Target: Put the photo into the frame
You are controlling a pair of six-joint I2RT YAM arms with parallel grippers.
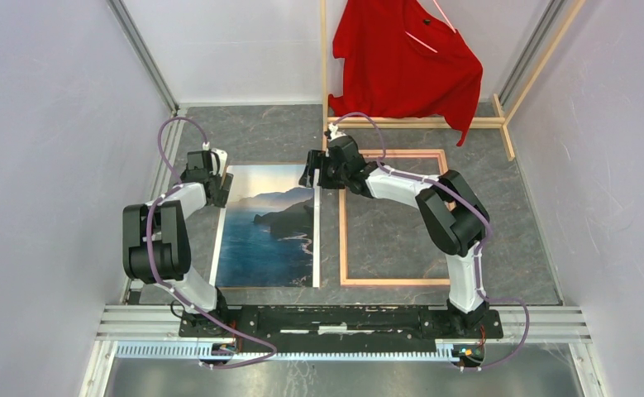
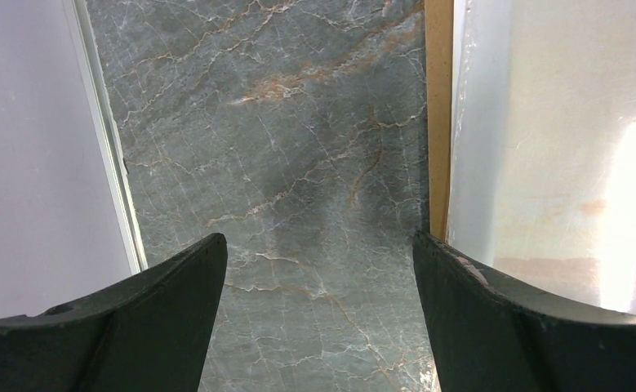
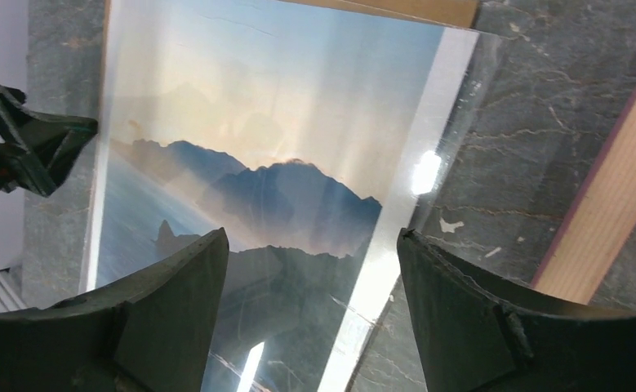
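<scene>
The photo [image 1: 265, 227], a coastal landscape in a clear sheet, lies flat left of the empty wooden frame [image 1: 344, 240]. My left gripper [image 1: 222, 194] stands open at the photo's upper left edge; its wrist view shows that edge [image 2: 478, 147] over a brown backing strip [image 2: 439, 98], with nothing between the fingers. My right gripper [image 1: 311, 178] is open over the photo's upper right corner. In the right wrist view, the photo's white border [image 3: 412, 155] lies beside the right finger [image 3: 461, 310], with the frame's rail [image 3: 600, 204] farther right.
A red shirt [image 1: 401, 66] hangs on a wooden rack at the back. White walls close in the grey marble floor [image 1: 252, 132], which is clear behind the photo and right of the frame.
</scene>
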